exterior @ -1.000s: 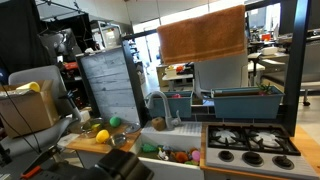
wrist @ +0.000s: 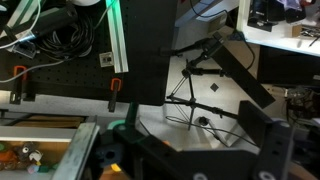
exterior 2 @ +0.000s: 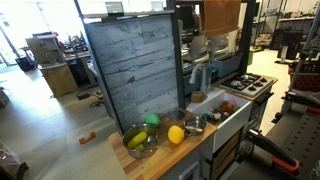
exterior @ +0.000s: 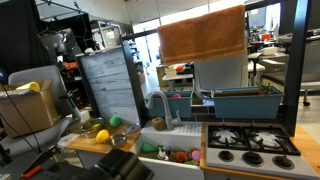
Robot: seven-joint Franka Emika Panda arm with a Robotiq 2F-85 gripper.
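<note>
In the wrist view my gripper appears open, its two dark fingers standing apart with nothing between them. Beyond it show the floor and a dark table. A metal pot with yellow items inside stands on the wooden counter. Beside it are a green ball and a yellow ball. A smaller metal pan lies to their right. Several colourful toy foods fill the white sink. Neither exterior view shows the fingers clearly.
A stove sits right of the sink, below a blue shelf bin. The grey tap rises behind the sink. An orange towel hangs overhead. Black arm parts are in front of the counter.
</note>
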